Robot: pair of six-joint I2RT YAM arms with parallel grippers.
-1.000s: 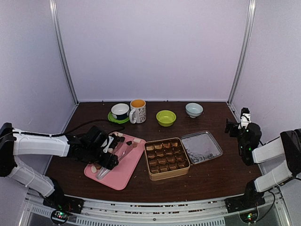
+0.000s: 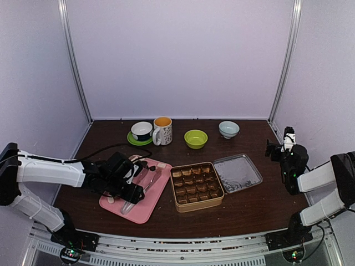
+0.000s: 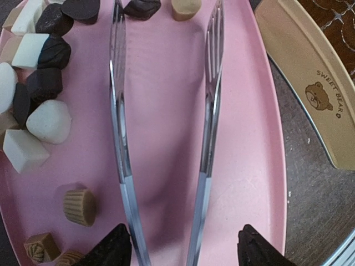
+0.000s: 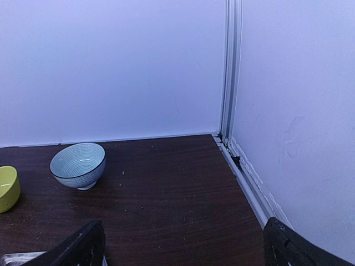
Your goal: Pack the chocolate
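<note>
My left gripper holds itself over the pink tray, its metal tong tips spread apart with a dark and a tan chocolate between them. Dark, white and tan chocolates lie along the tray's left and far side, among them a ribbed tan piece, a white cube and a dark piece. The gold box with a compartment insert stands right of the tray, marked SWEET BEAR in the left wrist view. My right gripper is open, empty, at the table's right side.
A silver tray lies right of the box. Along the back stand a white bowl on a green plate, a mug, a green bowl and a blue bowl. The back right of the table is clear.
My left gripper and its tongs have shifted slightly toward the right and the near side. The right arm has not moved.
</note>
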